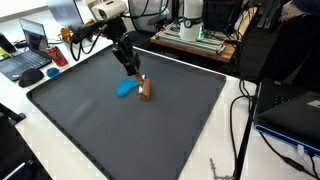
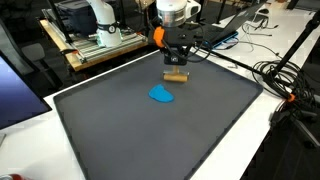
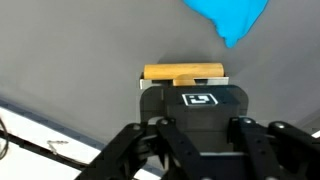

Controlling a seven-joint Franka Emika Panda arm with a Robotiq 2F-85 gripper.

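Observation:
A light wooden piece with a round bar across its end is held by my gripper, which is shut on the short stem at the middle of the bar. In exterior view 2 the wooden piece hangs below the gripper, at or just above the dark table; the gap cannot be judged. Exterior view 1 shows the wooden piece under the gripper. Close beside it lies a flattened lump of blue modelling dough, apart from the bar in the wrist view.
The dark grey tabletop is bare toward the front and sides. Behind the arm base stand a laptop and a wooden-topped stand. Cables lie off the table's right edge in exterior view 2.

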